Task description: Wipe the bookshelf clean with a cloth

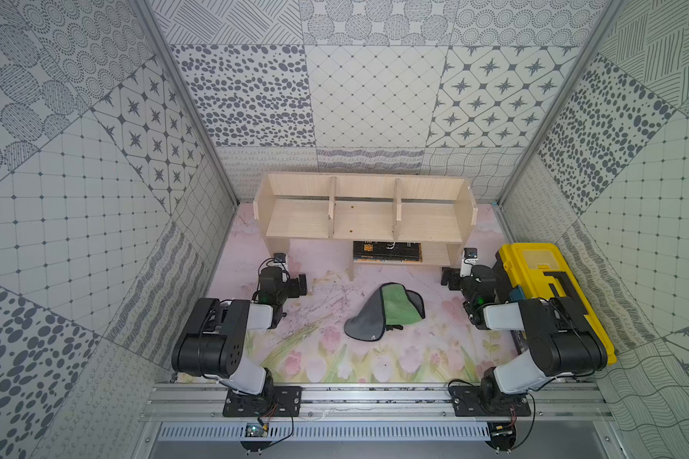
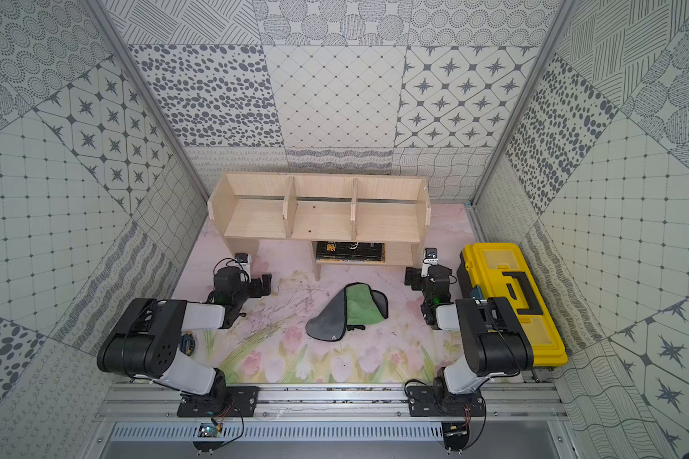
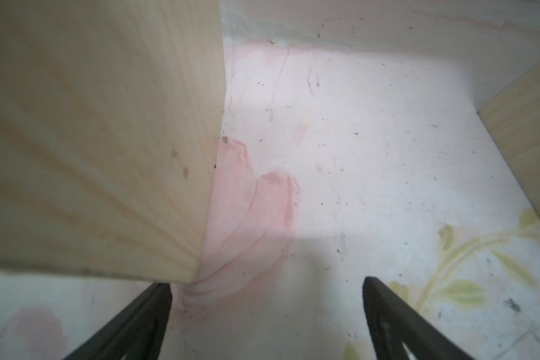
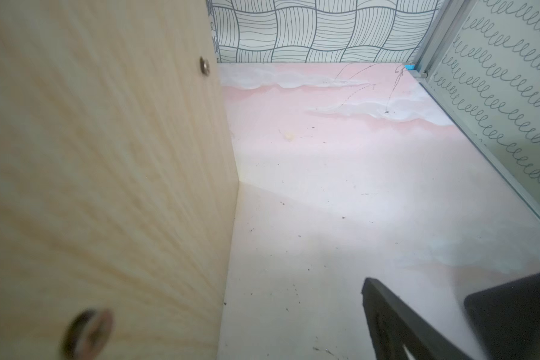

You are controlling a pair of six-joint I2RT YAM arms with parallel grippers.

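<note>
A cloth (image 1: 367, 319), grey on one side with a green part (image 1: 402, 307) showing, lies rumpled on the table between the two arms in both top views. Behind it stands the pale wooden bookshelf (image 1: 366, 222), its three upper compartments empty. My left gripper is open near the left leg of the shelf, holding nothing. Near the right end of the shelf is my right gripper (image 1: 450, 278), also open. In the right wrist view, one of its fingers (image 4: 396, 324) shows beside the shelf's side panel (image 4: 120, 180); the other finger cannot be seen. Both grippers are apart from the cloth.
A dark flat box (image 1: 386, 251) rests on the shelf's lower board. The yellow toolbox (image 2: 505, 267) stands close to the right arm. Bare flowered tabletop (image 1: 329, 287) surrounds the cloth, and patterned walls close in the sides and back.
</note>
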